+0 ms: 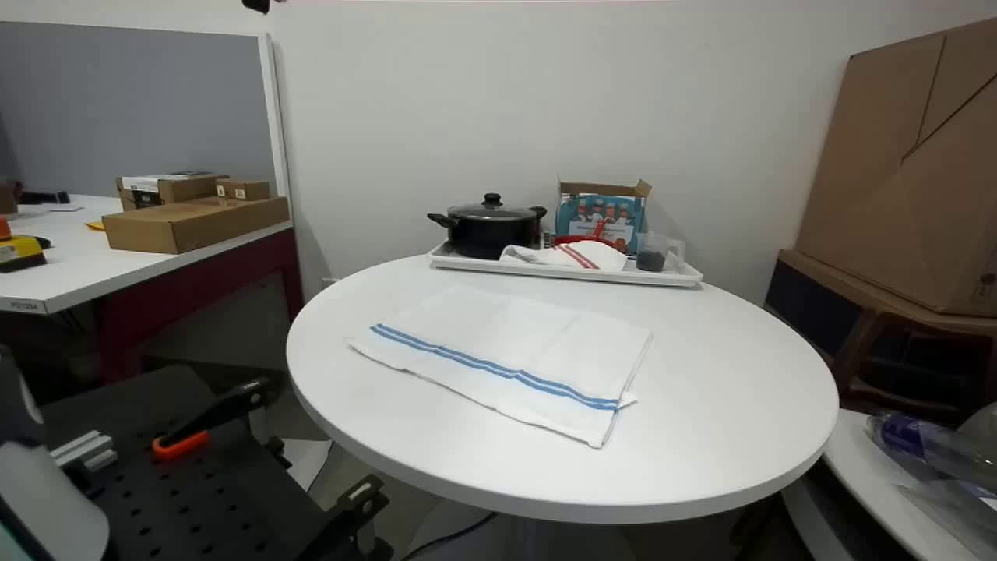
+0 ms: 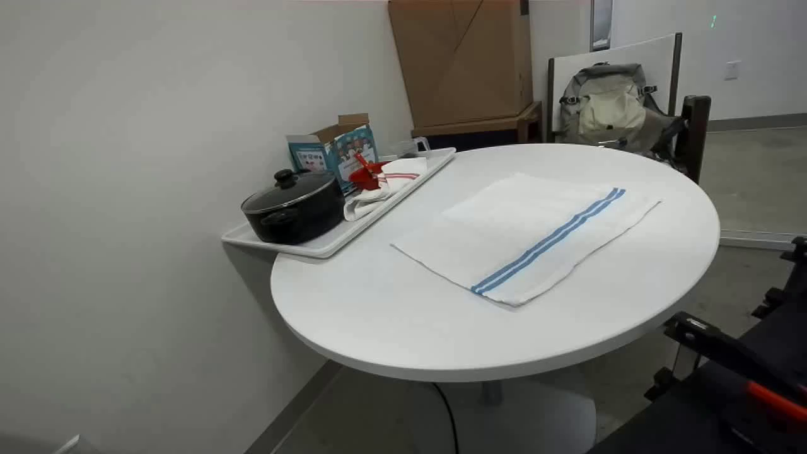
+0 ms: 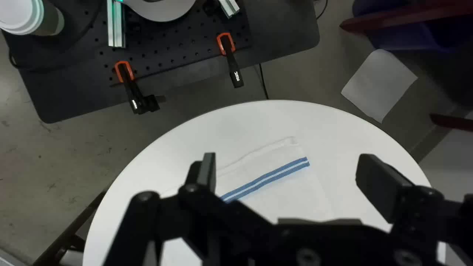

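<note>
A white towel point(image 1: 523, 351) with a double blue stripe lies spread flat on the round white table, its edges slightly uneven. From the other side, exterior view 2 shows the same towel point(image 2: 522, 234) with its striped edge toward the robot's bench. In the wrist view my gripper is open above the table, its two black fingers wide apart and nothing between them. Below it the towel point(image 3: 270, 186) is partly covered by the gripper's body. Only a fingertip of the gripper shows, at the top edge of exterior view 1.
At the wall side, a white tray point(image 1: 551, 271) holds a black lidded pot point(image 1: 491, 229), a red-striped cloth point(image 1: 584, 254), a blue box point(image 1: 600, 220) and a clear measuring cup point(image 1: 654, 254). Bare tabletop point(image 1: 729, 374) surrounds the towel. Black clamps point(image 3: 232, 66) line the robot's bench.
</note>
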